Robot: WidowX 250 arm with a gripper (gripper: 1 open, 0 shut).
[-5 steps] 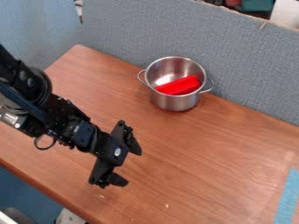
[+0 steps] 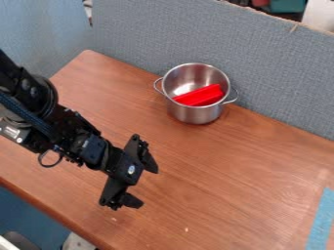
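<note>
My black gripper (image 2: 145, 184) hangs low over the wooden table at the lower left, its fingers apart and open with nothing visible between them. Up and to the right of it, near the back of the table, stands a steel pot (image 2: 196, 110) with two handles. A red object (image 2: 200, 94) lies inside the pot.
A grey padded partition (image 2: 235, 44) runs along the back edge of the table. A strip of blue tape (image 2: 321, 220) is at the lower right. The table's middle and right are bare. Its front left edge runs below the arm.
</note>
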